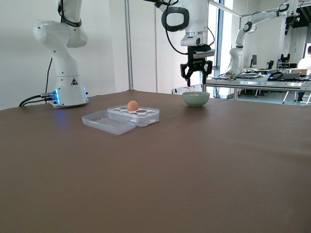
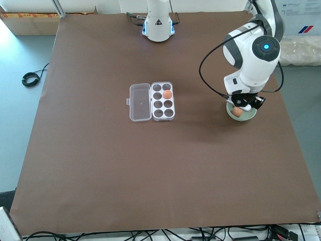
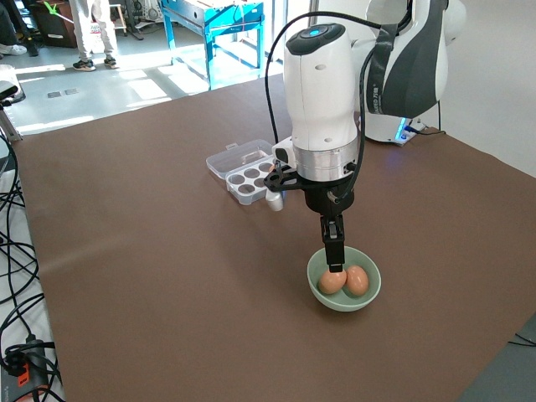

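Note:
A mint green bowl (image 3: 322,297) stands on the brown table, holding two brown eggs (image 3: 357,281). My black gripper (image 1: 196,73) hangs over the bowl; in the top view its two fingers are spread above the rim, while in the right view they point down at the eggs, and whether anything is between them is hidden. A clear plastic egg box (image 2: 163,110) with its lid (image 2: 140,103) open lies left of the bowl, one egg (image 2: 167,94) in a compartment and the other compartments empty.
My white arm (image 2: 158,22) stands at the back of the table. Cables run along the near edge in the left view. The front and middle of the table are clear.

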